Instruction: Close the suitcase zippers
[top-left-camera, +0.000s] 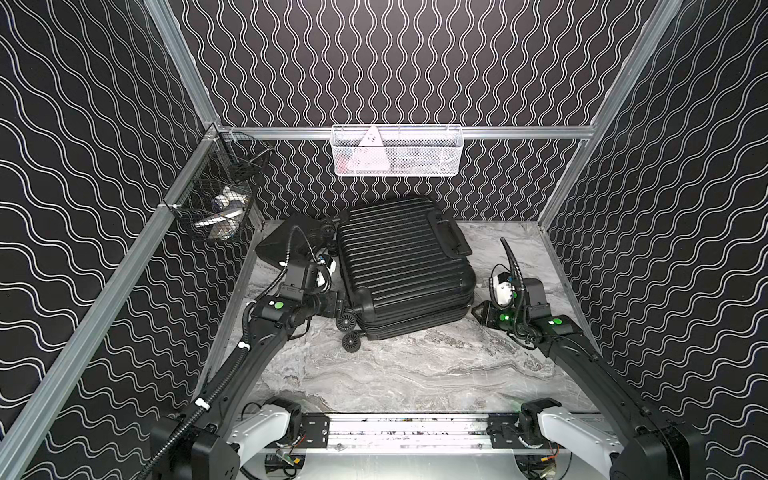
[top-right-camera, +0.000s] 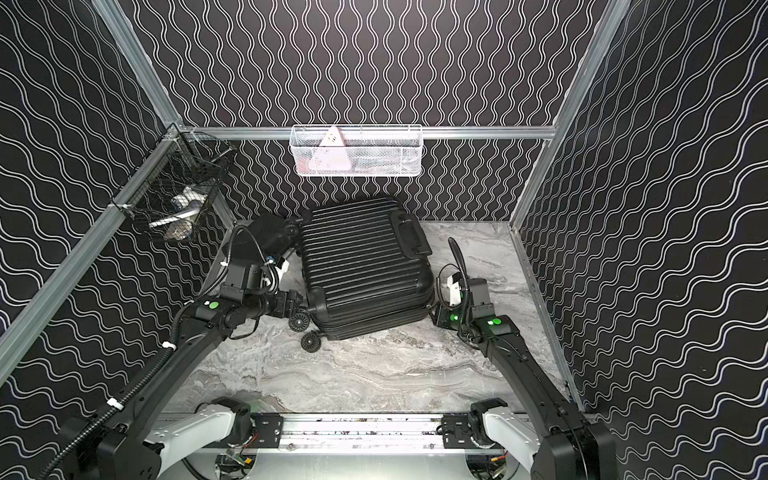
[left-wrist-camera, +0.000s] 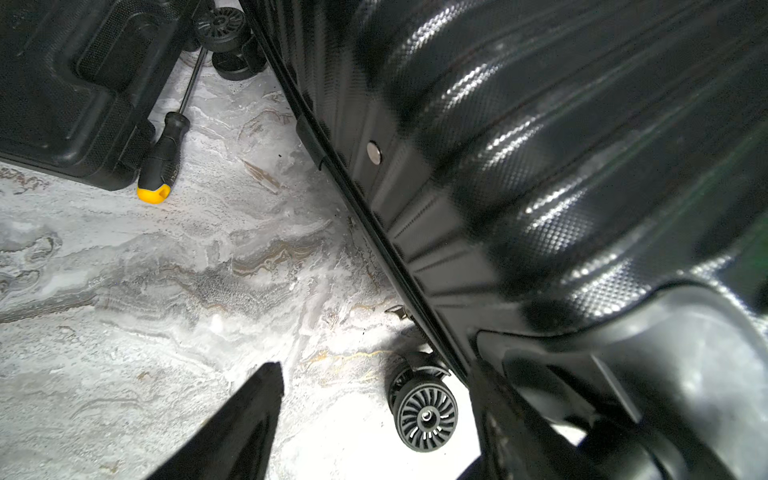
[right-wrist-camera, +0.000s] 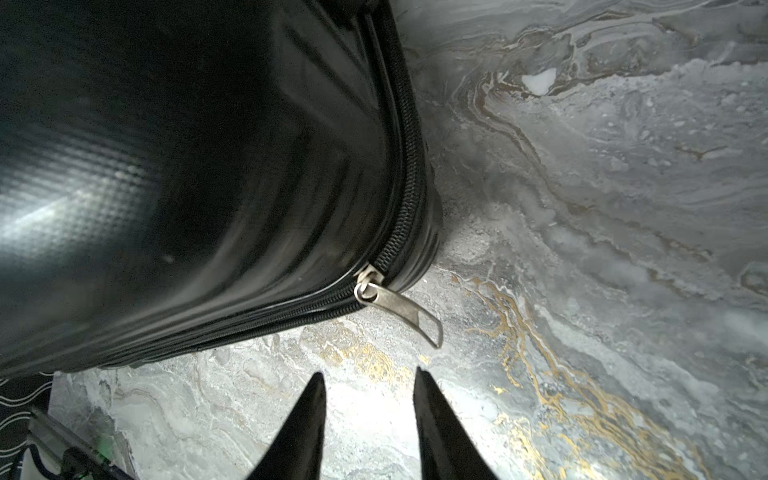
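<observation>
A black ribbed suitcase (top-left-camera: 404, 264) lies flat on the marbled floor. At its near right corner, in the right wrist view, a silver zipper pull (right-wrist-camera: 404, 310) hangs outward from its slider, and zipper teeth (right-wrist-camera: 409, 172) run up the side from there. My right gripper is partly open, just short of the pull tab, with nothing between its fingers. Beside the suitcase's near left corner stands my left gripper. Its fingers (left-wrist-camera: 244, 420) look spread, with a suitcase wheel (left-wrist-camera: 426, 413) in view between them; whether they grip anything is unclear.
A dark case (left-wrist-camera: 72, 88) and a screwdriver with a yellow-tipped handle (left-wrist-camera: 162, 160) lie left of the suitcase. A white mesh basket (top-left-camera: 424, 152) hangs on the back wall, a black wire basket (top-left-camera: 212, 192) on the left. Floor in front is clear.
</observation>
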